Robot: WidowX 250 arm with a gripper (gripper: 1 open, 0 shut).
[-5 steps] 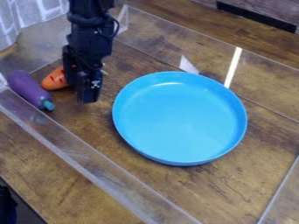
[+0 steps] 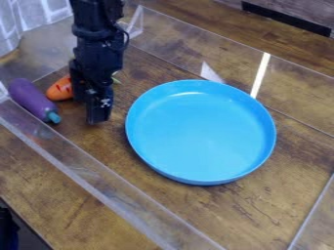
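My black gripper (image 2: pixel 94 90) reaches down from the top left, its fingers open and low over the wooden board, around or just in front of an orange carrot (image 2: pixel 61 88) that it partly hides. A purple toy (image 2: pixel 31 100), perhaps an eggplant, lies left of the carrot along the clear tray wall. A large blue plate (image 2: pixel 200 132) sits to the right, empty.
Clear plastic walls run along the left and right of the work area. Bare wood shows above the plate and in front at the lower left.
My gripper has come slightly lower beside the carrot. The plate and the purple toy have not moved.
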